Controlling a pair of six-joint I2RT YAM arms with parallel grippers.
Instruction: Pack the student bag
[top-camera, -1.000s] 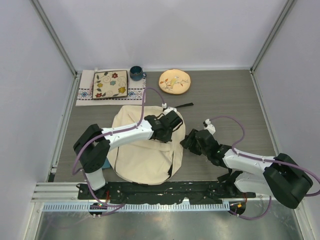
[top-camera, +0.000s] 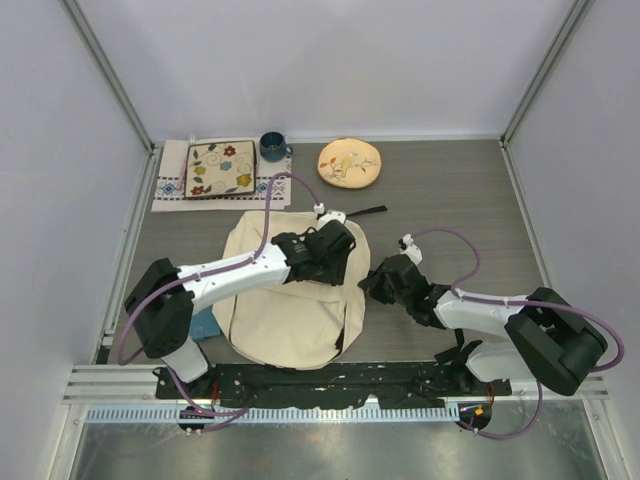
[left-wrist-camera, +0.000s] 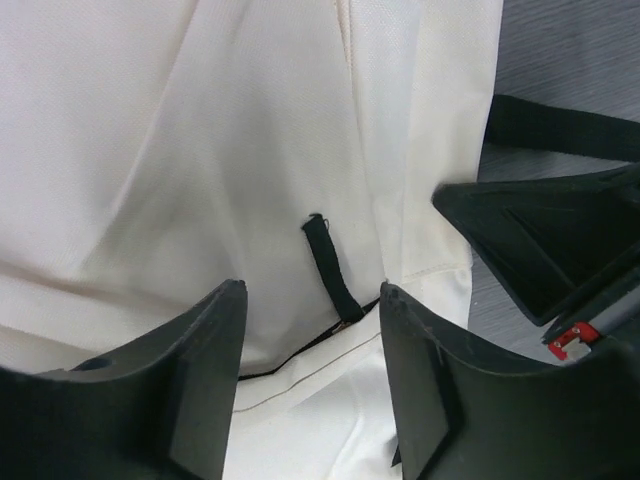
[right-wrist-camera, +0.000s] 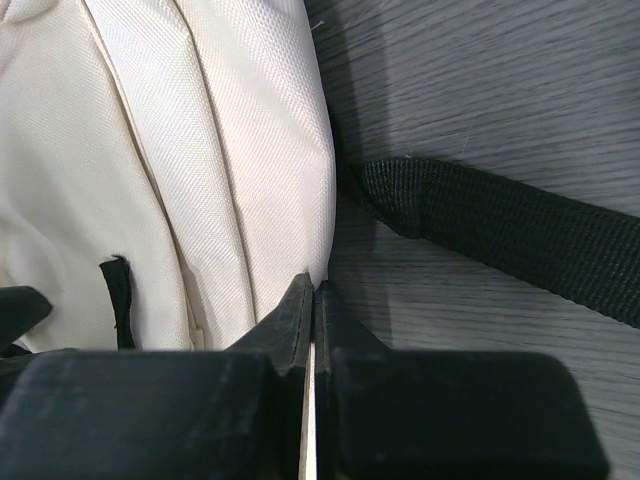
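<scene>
A cream cloth bag lies flattened on the floor under my arms. My left gripper hangs over it near its right part, fingers apart, with a short black tab and a dark slit in the fabric between and beyond them. My right gripper is shut on the bag's right edge, with a black strap lying on the floor beside it.
A patterned mat holds a flowered cushion or case; a dark blue mug and a round bird-decorated piece sit at the back. A blue item shows at lower left. The floor at right is otherwise clear.
Over the last second my left arm has shifted a little left and toward the front. The right arm has moved slightly left, its gripper staying at the bag's edge.
</scene>
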